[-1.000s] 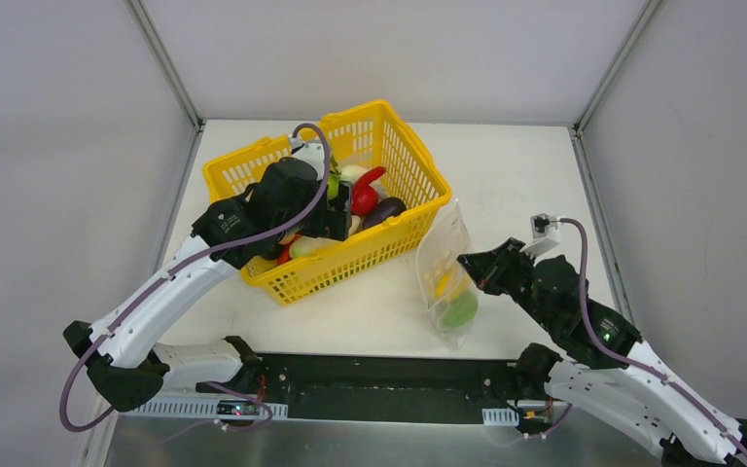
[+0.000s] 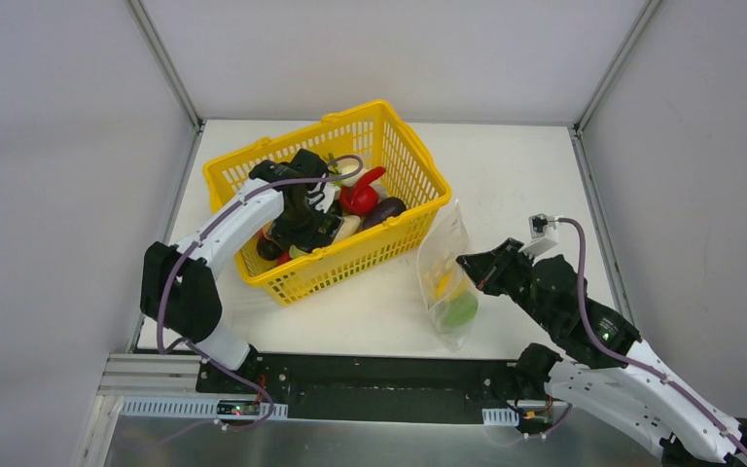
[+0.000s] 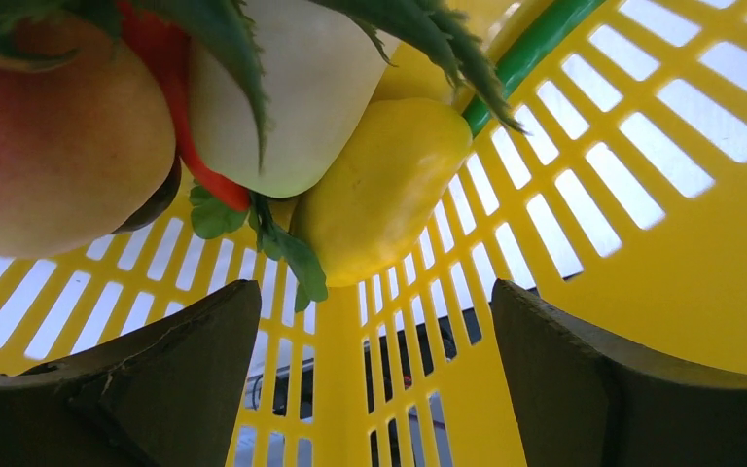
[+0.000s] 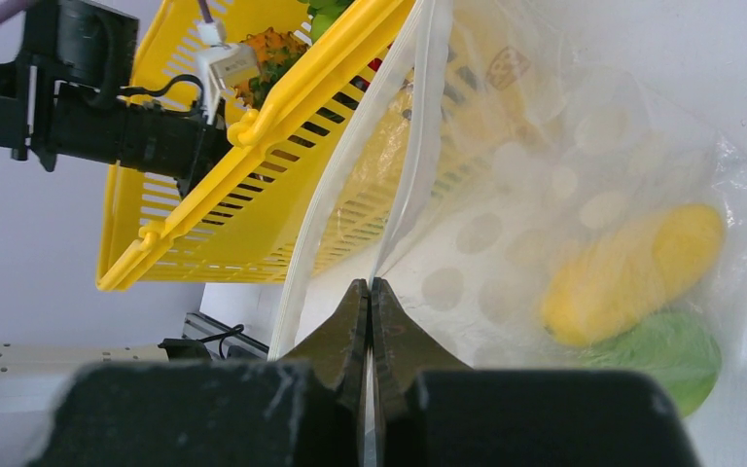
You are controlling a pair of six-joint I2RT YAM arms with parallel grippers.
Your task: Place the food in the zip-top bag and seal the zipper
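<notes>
The clear zip top bag (image 2: pixel 444 255) stands right of the basket, its mouth parted. Inside it lie a yellow food piece (image 4: pixel 634 272) and a green one (image 4: pixel 663 358), seen through the plastic. My right gripper is shut on one edge of the bag's zipper strip (image 4: pixel 418 161). Down among the food in the basket, my left gripper has its fingers apart and nothing between them. Ahead of those fingers are a yellow food piece (image 3: pixel 384 185), a white one (image 3: pixel 282 88) and a peach-like fruit (image 3: pixel 53 146).
The yellow basket (image 2: pixel 336 269) fills the left-middle of the table, with a red pepper (image 2: pixel 358 197) and an eggplant (image 2: pixel 384 212) among its contents. Slotted basket walls rise close to my left fingers. Bare table (image 2: pixel 520 175) lies at the right rear.
My left arm has swung and folded over the basket, its elbow moving right and up in the top view. The right arm and the bag look still.
</notes>
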